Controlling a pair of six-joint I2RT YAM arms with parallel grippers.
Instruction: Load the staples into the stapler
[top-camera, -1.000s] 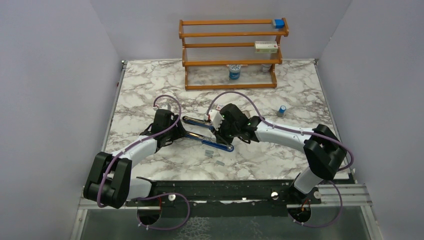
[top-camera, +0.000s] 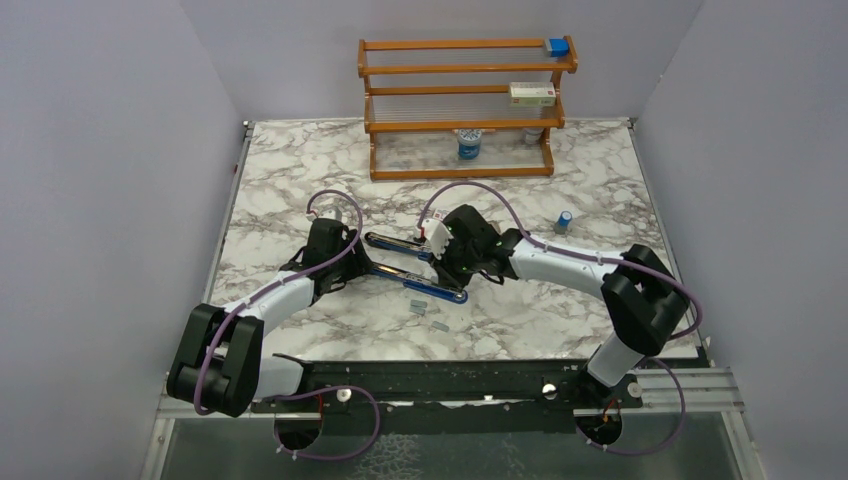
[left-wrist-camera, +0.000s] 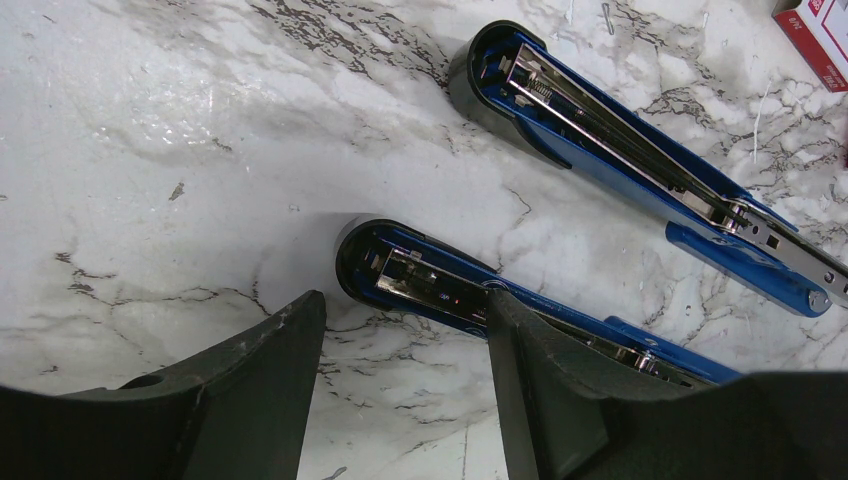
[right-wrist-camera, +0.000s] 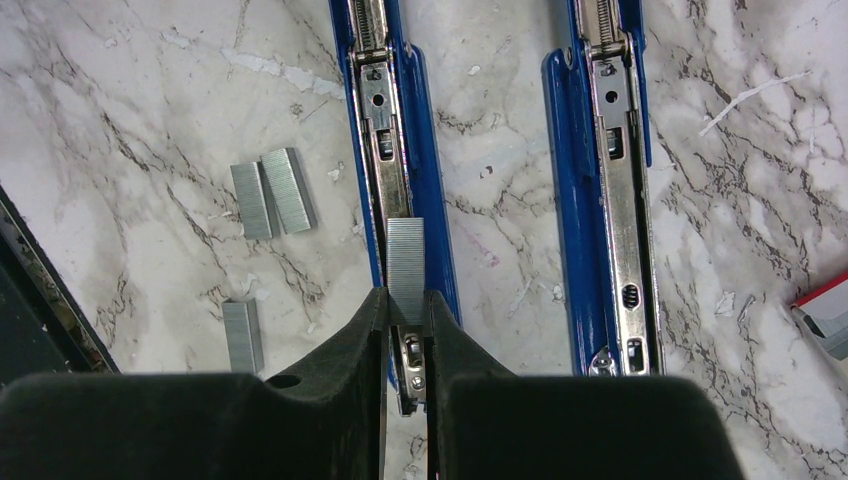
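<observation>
Two blue staplers lie opened out flat on the marble table. The nearer stapler (left-wrist-camera: 437, 283) has its head between the fingers of my left gripper, which is part open with a gap on the near side. In the right wrist view a silver staple strip (right-wrist-camera: 406, 262) is pinched at its end by my right gripper, above the metal rail of the same nearer stapler (right-wrist-camera: 385, 150). Whether the strip touches the rail, I cannot tell. The farther stapler (right-wrist-camera: 622, 200) lies beyond, touched by neither gripper.
Loose staple strips (right-wrist-camera: 271, 195) lie beside the nearer stapler, with another strip (right-wrist-camera: 242, 336) closer to the table edge. A red and white box (left-wrist-camera: 815, 35) is past the farther stapler. At the back stands a wooden rack (top-camera: 463, 126); a blue-capped bottle (top-camera: 563, 222) is at right.
My right gripper has shifted slightly to the right along the nearer stapler. The left arm and both staplers look unmoved.
</observation>
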